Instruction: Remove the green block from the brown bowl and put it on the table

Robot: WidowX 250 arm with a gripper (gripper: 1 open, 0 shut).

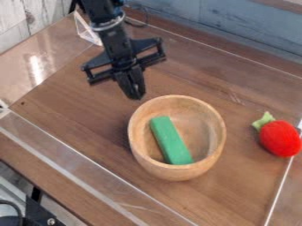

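The green block (171, 141) lies lengthwise inside the brown bowl (207, 110), resting against its inner floor and wall. Behind the bowl and to its left, my gripper (136, 91) hangs above the table, apart from both bowl and block. Its dark fingers point down toward the camera side. At this size and angle I cannot tell whether the fingers are parted, though nothing is visible in them.
A red strawberry-like toy (280, 139) with a green top sits right of the bowl. Something clear and wiry (88, 31) stands at the back left, partly behind the arm. The wooden table (71, 106) is bare to the bowl's left.
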